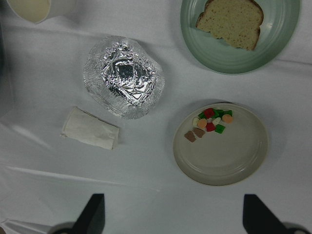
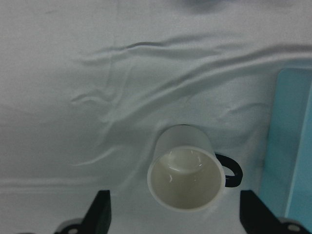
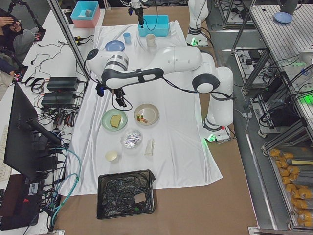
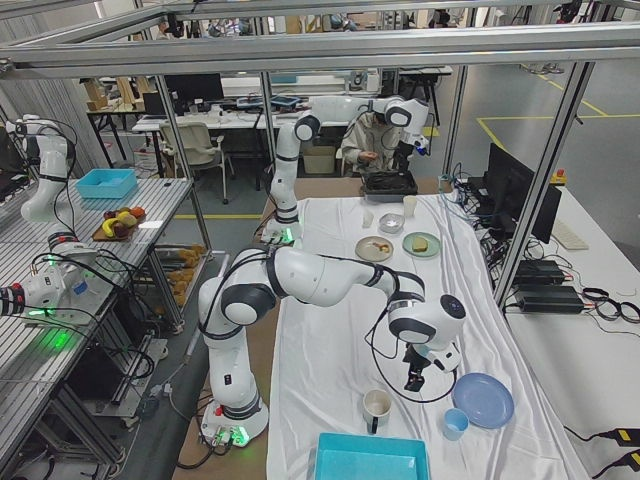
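My left gripper is open above a tan plate (image 1: 219,156) with small coloured food pieces, a green plate (image 1: 209,53) with a bread slice (image 1: 229,24), a foil dish (image 1: 124,78), a folded napkin (image 1: 90,129) and a pale cup (image 1: 41,7) partly in frame. My right gripper is open over a white mug (image 2: 170,141) with a black handle, standing upright close to a blue bin (image 2: 292,136). Neither gripper has anything between its fingers.
A blue plate (image 4: 483,398) and blue cup (image 4: 455,423) sit near the mug. A black-lined bin (image 3: 125,205) stands at one table end. The middle of the white cloth is largely clear.
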